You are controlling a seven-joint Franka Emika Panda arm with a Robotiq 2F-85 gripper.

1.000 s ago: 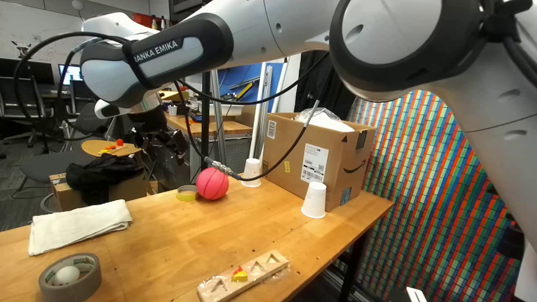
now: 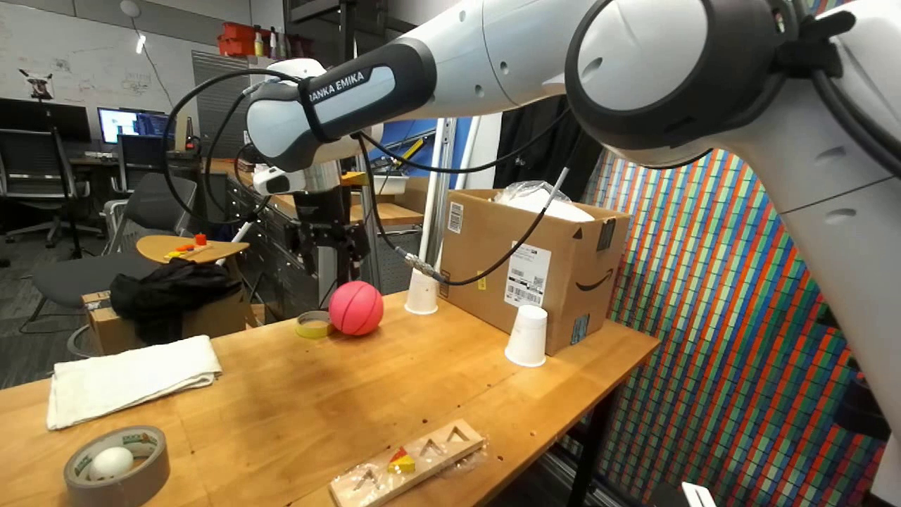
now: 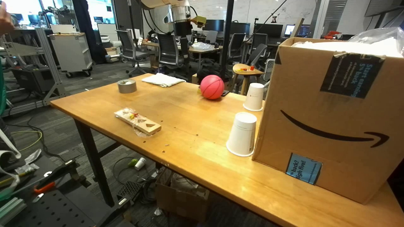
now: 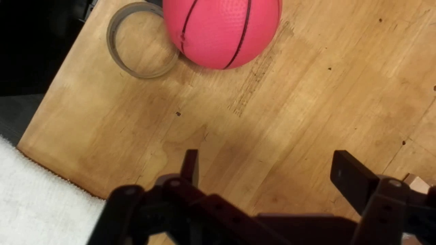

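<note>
My gripper stands open above the table, its two dark fingers wide apart with only bare wood seen between them. A pink ball (image 4: 224,32) with black lines rests on the table at the top of the wrist view, clear of the fingers. Against its side lies a tape ring (image 4: 122,61), yellow in exterior view 1. A folded white towel (image 2: 135,380) lies at the table's left. A grey tape roll (image 2: 127,486) holds a white ball (image 2: 111,462) inside its ring. A wooden puzzle strip (image 2: 422,465) with a red and yellow piece sits near the front edge.
Two upside-down white cups, a nearer one (image 3: 242,134) and a farther one (image 3: 254,97), stand beside a large cardboard box (image 3: 333,125). A black cable (image 2: 498,262) hangs from the arm in front of the box. The table's middle is clear.
The arm and gripper have moved right in exterior view 1, and the gripper now points more straight down. The objects on the table have stayed where they were.
</note>
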